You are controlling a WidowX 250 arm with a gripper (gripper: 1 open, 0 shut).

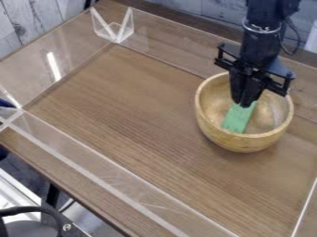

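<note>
A round tan wooden bowl (247, 139) sits on the right side of the wooden table, with an elongated green object (235, 118) lying inside it. The black gripper (246, 87) hangs over the bowl's back half, above the far end of the green object, which it partly hides. Its fingers are close together, and it looks shut, with nothing visible held between them.
The table (111, 130) is mostly bare to the left and front. A small clear plastic piece (111, 28) is at the back left. A dark round object and cable lie at the bottom left corner.
</note>
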